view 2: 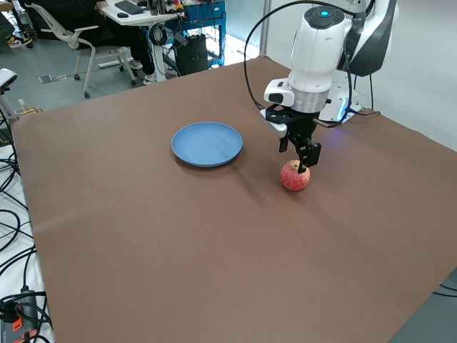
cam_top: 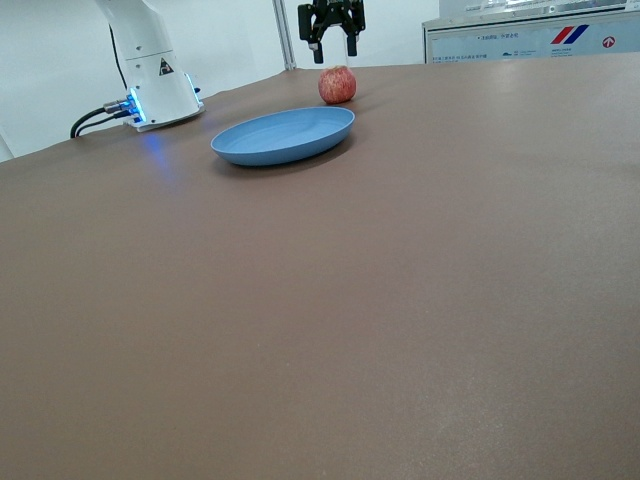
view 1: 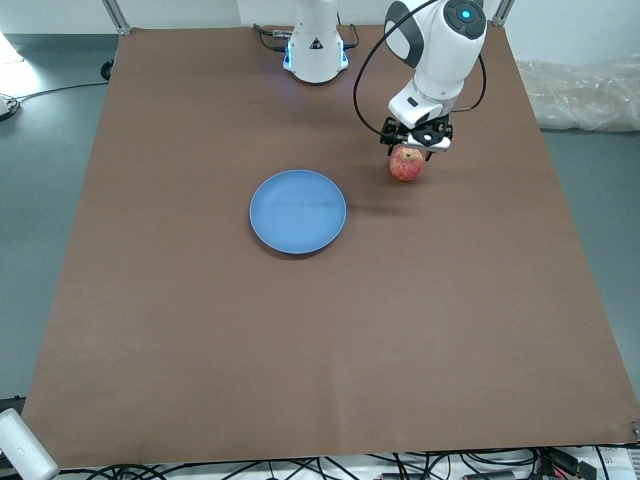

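Observation:
A red apple (view 1: 407, 168) stands on the brown table (view 1: 330, 340), right of a blue plate (view 1: 298, 211) in the left and right views; in the top view the apple (cam_top: 337, 87) is behind the plate. My black gripper (cam_top: 334, 50) hangs just above the apple, fingers apart and pointing down, with nothing between them. In the right view the gripper (view 2: 293, 153) is over the apple (view 2: 295, 179), slightly toward its top.
The white arm base (view 1: 315, 55) stands at the table's back edge, with cables. The rest of the tabletop is bare. More cables run along one table edge, and a desk with a chair (view 2: 68, 36) is beyond the table.

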